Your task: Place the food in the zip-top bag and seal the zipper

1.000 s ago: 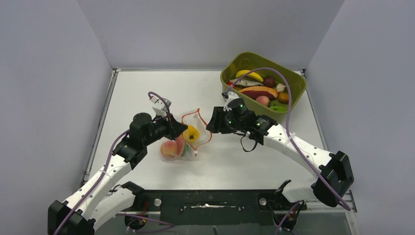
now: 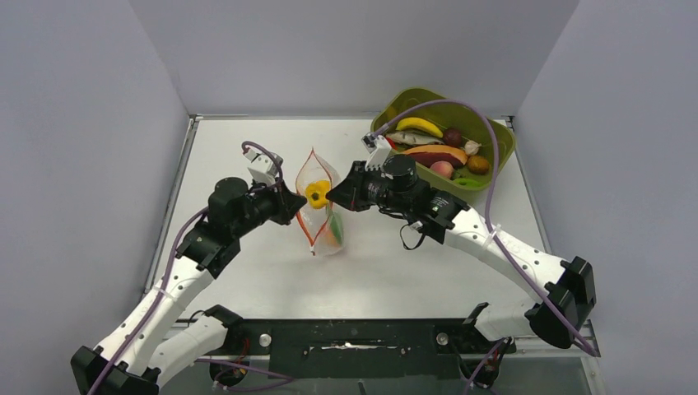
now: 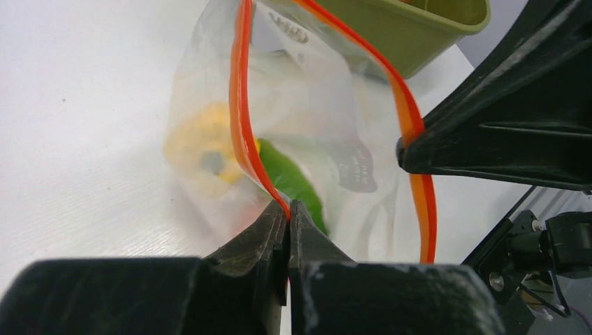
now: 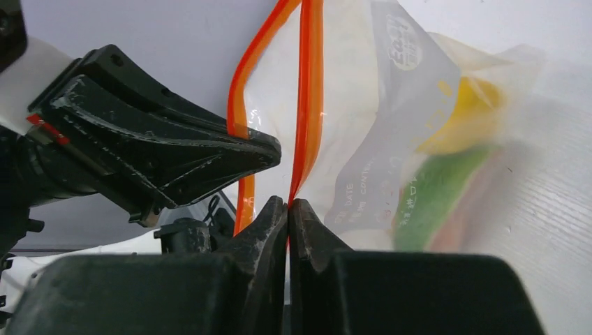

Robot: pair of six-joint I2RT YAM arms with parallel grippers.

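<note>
The clear zip top bag [image 2: 335, 177] with orange-red edging stands between my two grippers, its mouth open and facing up. Through it show a yellow pepper [image 2: 317, 194] and a green item [image 4: 440, 192], with something pinkish low down. In the left wrist view, one orange rim [image 3: 242, 105] runs in between the closed fingertips of my left gripper. The opposite rim [image 4: 307, 105] enters the fingertips of my right gripper in the right wrist view. Both grippers are thus shut on the bag's edges, facing each other across the mouth.
A green bin [image 2: 494, 132] at the back right holds a banana [image 2: 420, 126], a fish [image 2: 414, 138] and several other foods. The white table [image 2: 247, 271] is clear to the left and in front of the bag.
My right gripper has closed on the bag's right rim. Both grippers have shifted left and back, and the bag with its food now hangs more upright, its mouth narrower.
</note>
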